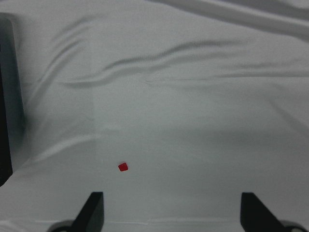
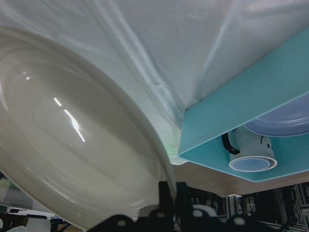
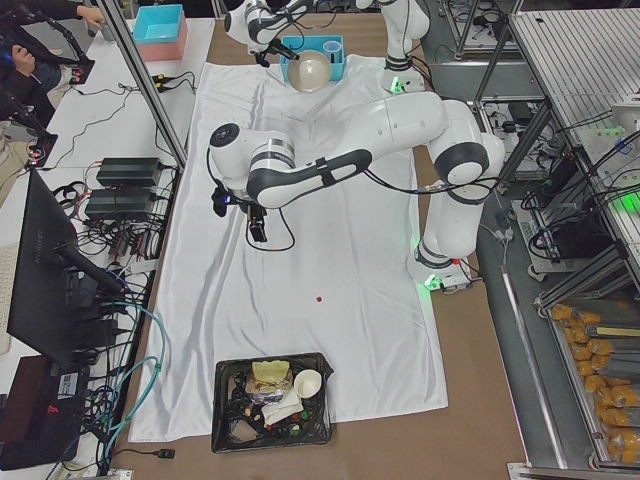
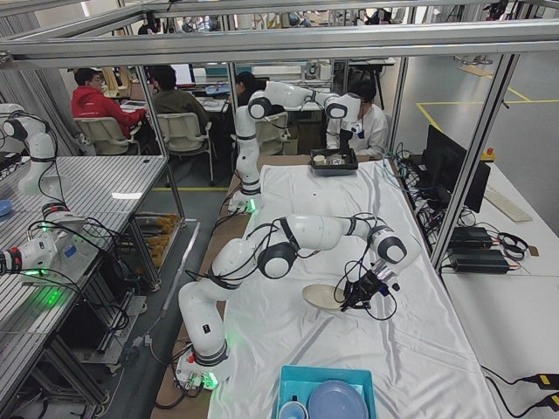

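A cream plate (image 3: 308,72) (image 4: 319,297) (image 2: 72,125) is held by its rim in my right gripper (image 4: 354,297), which is shut on it. In the camera left view it is over the turquoise bin (image 3: 335,62) (image 4: 288,384) (image 2: 217,116); in the camera right view it appears over the cloth, short of the bin. The bin holds a blue plate (image 4: 336,401) (image 2: 285,118) and a white mug (image 2: 251,152). My left gripper (image 3: 240,220) is open above the white cloth, nothing between its fingers.
A small red square (image 3: 319,299) (image 1: 123,166) lies on the cloth. A black tray (image 3: 222,400) with mixed items and a cup stands at the far end from the bin. Most cloth is clear. A metal table (image 4: 105,192) and monitor (image 4: 445,175) flank the workspace.
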